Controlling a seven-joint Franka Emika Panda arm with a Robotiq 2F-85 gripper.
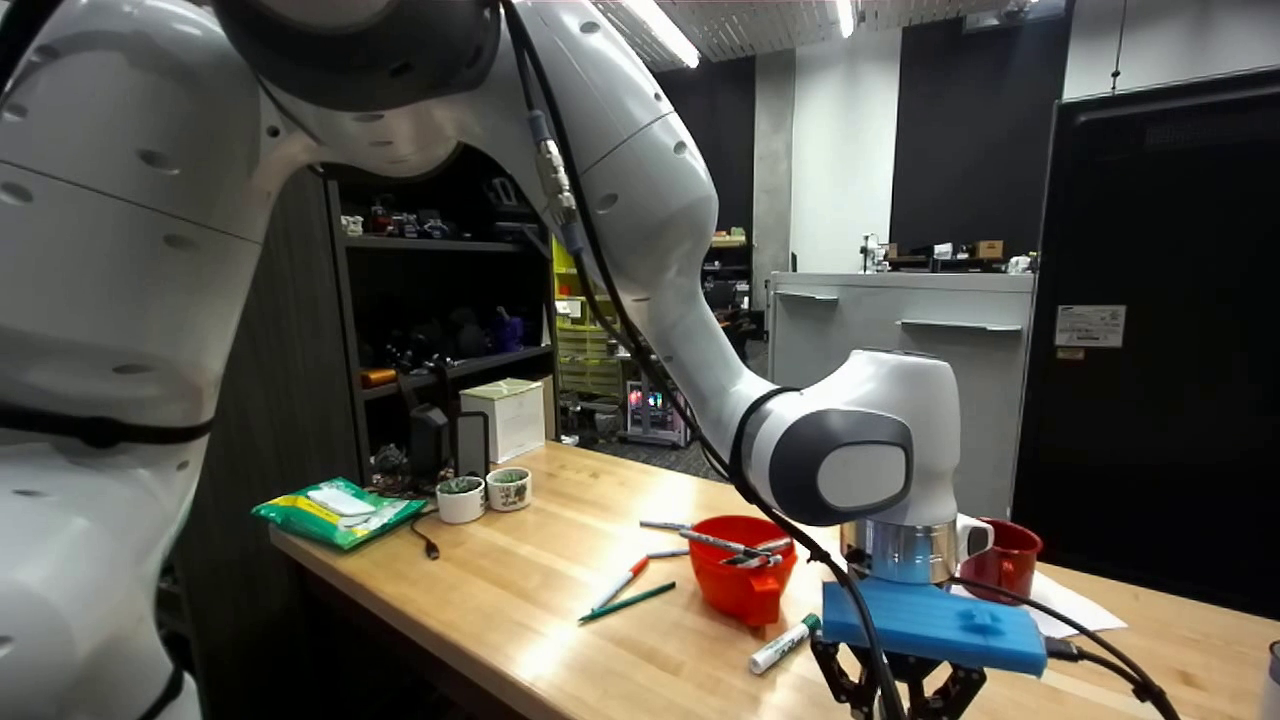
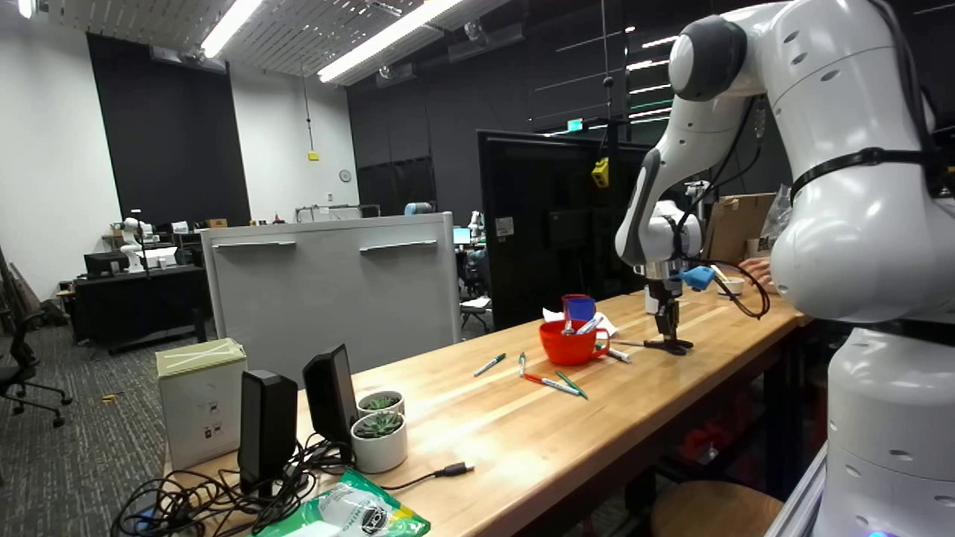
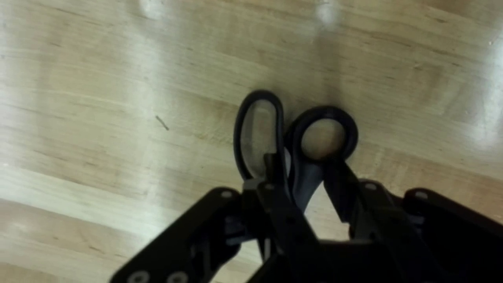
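Black-handled scissors (image 3: 349, 127) lie on the wooden table in the wrist view, their two loops pointing away from my gripper. One fingertip reaches into the narrow left loop, and the other is against the outer side of the rounder right handle. Handle parts are held between the fingers; the gripper hides most of the blades. In exterior view 2 the gripper (image 2: 669, 340) points straight down at table height, with the scissors (image 2: 633, 343) low at its fingertips. Exterior view 1 cuts off the fingertips below the blue mount.
A red bowl (image 1: 726, 586) holding markers stands close by. A white marker (image 1: 782, 644), an orange-red marker (image 1: 620, 582) and a green one (image 1: 627, 601) lie around it. A red mug (image 1: 1005, 556) stands behind the arm. Left of the scissors are the red bowl and the markers.
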